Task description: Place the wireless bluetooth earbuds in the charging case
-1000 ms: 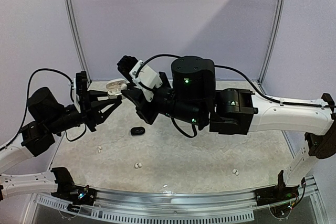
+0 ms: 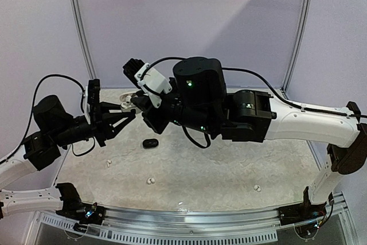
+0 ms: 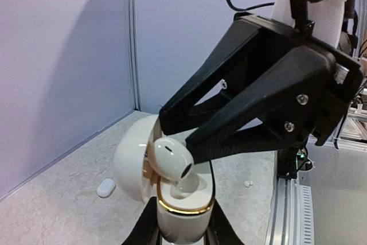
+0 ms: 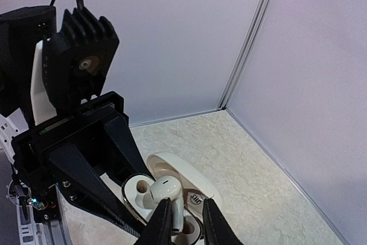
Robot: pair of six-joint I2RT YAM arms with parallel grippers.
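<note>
The white charging case (image 3: 183,216), lid (image 3: 129,159) open, is held upright between the fingers of my left gripper (image 2: 127,113) at the left middle. My right gripper is shut on a white earbud (image 3: 171,159), its fingertips over the case's top. In the right wrist view the earbud (image 4: 165,189) has its stem in or against the case's opening, partly hidden by fingers; whether it is seated I cannot tell.
A black oblong case (image 2: 150,143) lies mid-table. Small white earbuds (image 2: 150,181) lie in several places on the table. The front of the table is otherwise clear.
Over the last second my right gripper moved left and slightly up in the top view, over the case.
</note>
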